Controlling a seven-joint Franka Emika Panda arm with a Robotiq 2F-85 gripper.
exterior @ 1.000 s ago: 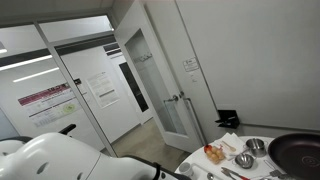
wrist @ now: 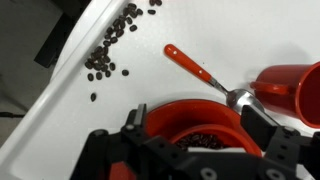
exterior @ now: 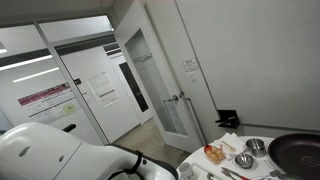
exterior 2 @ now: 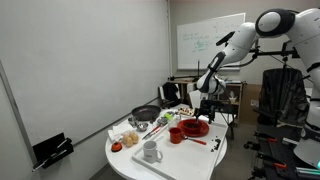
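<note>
In the wrist view my gripper stands open above a red bowl (wrist: 182, 109), with nothing visible between its fingers. Dark beans (wrist: 207, 137) show inside the bowl, partly covered by the gripper. A spoon with an orange handle (wrist: 194, 66) lies beyond the bowl, its metal head close to a red mug (wrist: 296, 92). More dark beans (wrist: 112, 38) are scattered on the white surface at the upper left. Exterior view 2 has the red bowl (exterior 2: 194, 129) on the table below the arm; the fingers are too small to read there.
A white mug (exterior 2: 152, 152), a tomato (exterior 2: 116, 148) and a dark pan (exterior 2: 145, 112) share the table. Small metal bowls (exterior: 255, 147) stand by the pan in exterior view 1. A raised white rim (wrist: 65, 75) borders the surface.
In exterior view 1 the white arm has shifted a little left and upward in the picture. The tableware visible there has stayed in place.
</note>
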